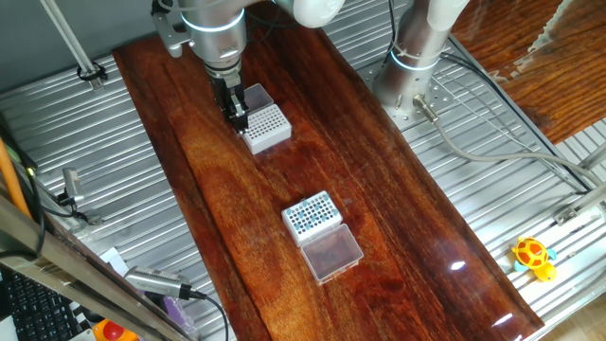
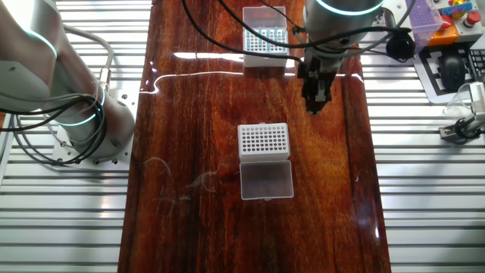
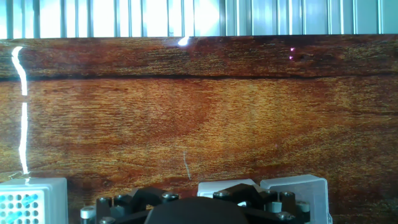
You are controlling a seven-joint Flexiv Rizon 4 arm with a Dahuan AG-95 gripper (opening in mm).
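My gripper (image 1: pixel 240 126) is beside the left edge of a white rack with rows of holes (image 1: pixel 268 123), in exterior view 1. From the opposite side, exterior view 2 has the gripper (image 2: pixel 317 108) over bare wood, apart from that rack (image 2: pixel 263 141), whose holes look empty. A second rack (image 1: pixel 311 216) carries blue-green pieces in many of its holes; part of it (image 3: pixel 22 202) appears at the wrist view's lower left. The gripper's dark linkages show along the bottom of the wrist view, between parts of the two racks. The fingertips are wide apart there, at the two outer ends of the linkages.
Each rack has an open clear lid, one (image 2: pixel 267 180) at the empty rack and another (image 1: pixel 332 253) at the filled one. Dark cables (image 2: pixel 250 53) cross above the filled rack. Broad areas of the wooden board (image 1: pixel 379 227) are bare.
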